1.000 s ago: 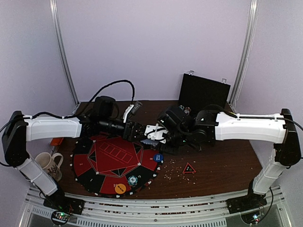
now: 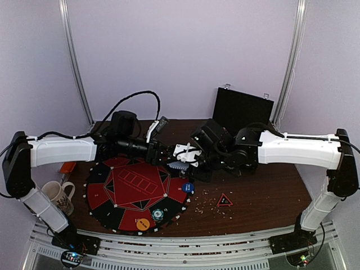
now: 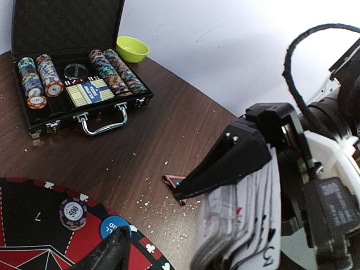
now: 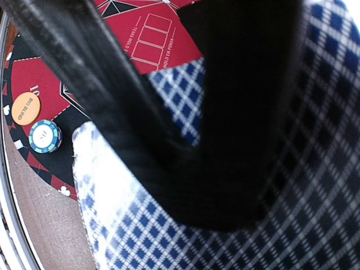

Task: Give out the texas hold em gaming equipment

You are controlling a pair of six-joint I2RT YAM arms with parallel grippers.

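A thick deck of playing cards (image 3: 242, 211) is held up over the right part of the round red-and-black poker mat (image 2: 101, 194). My right gripper (image 2: 190, 164) is shut on the deck, and its black finger (image 3: 222, 163) lies against the cards in the left wrist view. Blue-and-white checked card backs (image 4: 149, 239) fill much of the right wrist view. Close by on the left is my left gripper (image 2: 170, 157), its fingers apart, with a dark finger (image 3: 112, 253) standing clear of the deck. Whether the other touches any card is hidden.
On the mat lie a 500 chip (image 3: 73, 212), a blue button (image 2: 188, 187), an orange big blind button (image 2: 143, 224) and a teal chip (image 2: 157, 214). The chip case (image 3: 84, 90) stands open at the back right. A red triangle (image 2: 225, 200) and a mug (image 2: 59, 196) flank the mat.
The right gripper and the deck have shifted very slightly to the right and up. My left arm has barely moved. Nothing on the mat has changed.
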